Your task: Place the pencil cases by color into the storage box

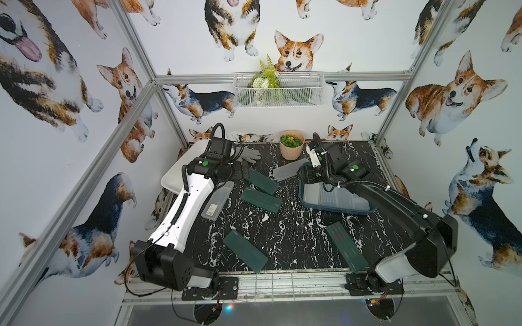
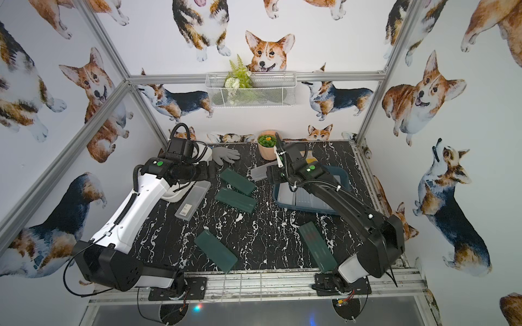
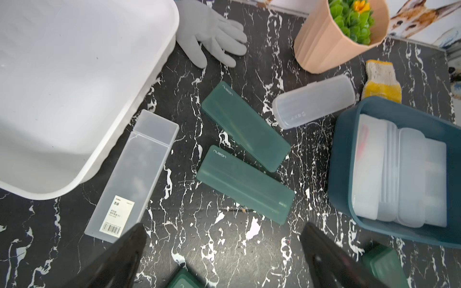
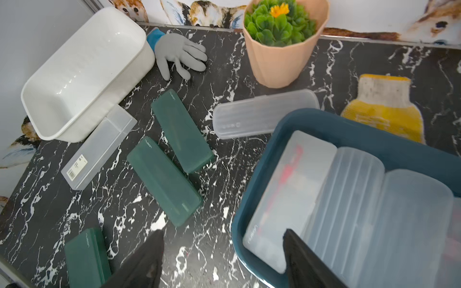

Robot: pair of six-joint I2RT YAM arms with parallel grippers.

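Several dark green pencil cases lie on the black marbled table; two rest close together in the middle. Three frosted clear cases lie side by side in the blue box, with perhaps another partly hidden at its right. One clear case lies outside the box, near the flowerpot. A second clear case, bearing a label, lies beside the white bin. My left gripper is open above the table, nothing between its fingers. My right gripper, fingers apart and empty, hovers by the blue box's left rim.
The peach flowerpot stands at the back edge. A grey glove lies by the white bin, and a yellow-and-white glove behind the blue box. The front middle of the table has bare room.
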